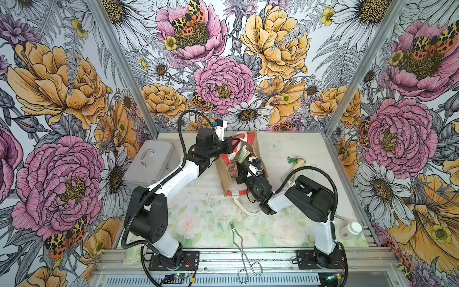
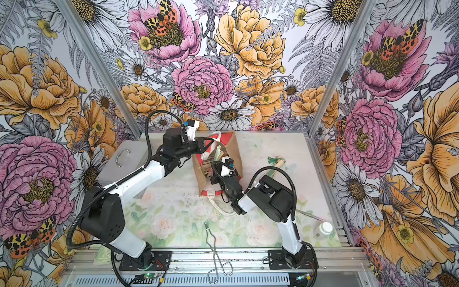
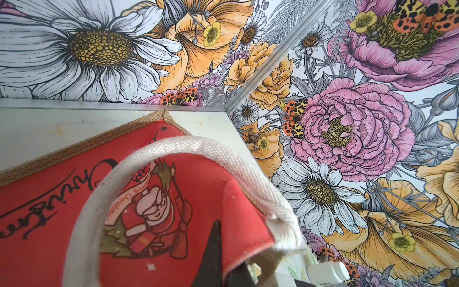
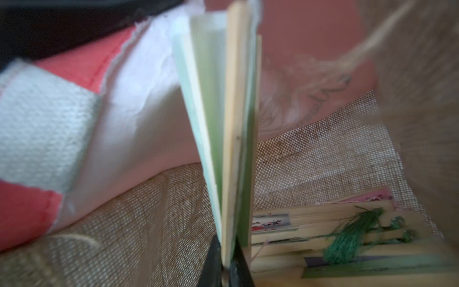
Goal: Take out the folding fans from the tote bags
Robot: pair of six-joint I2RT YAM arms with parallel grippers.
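Note:
The burlap tote bag [image 1: 222, 178], red-panelled with white handles, stands open at the middle of the table. My left gripper is shut on its red rim at the left side, beside a handle [image 3: 191, 146]. Inside the bag's mouth, my right gripper is shut on a light wooden folding fan [image 4: 232, 143] with green leaves, which points up from the fingers. Several more fans [image 4: 306, 239], one with a green tassel [image 4: 353, 234], lie at the bottom of the bag. Another folding fan [image 1: 292, 168] rests on the table right of the bag.
A grey metal box [image 1: 150, 162] stands at the back left. A white bottle [image 1: 351, 230] is near the right front corner, and metal tongs [image 1: 243, 260] lie across the front edge. Table space is free right of the bag.

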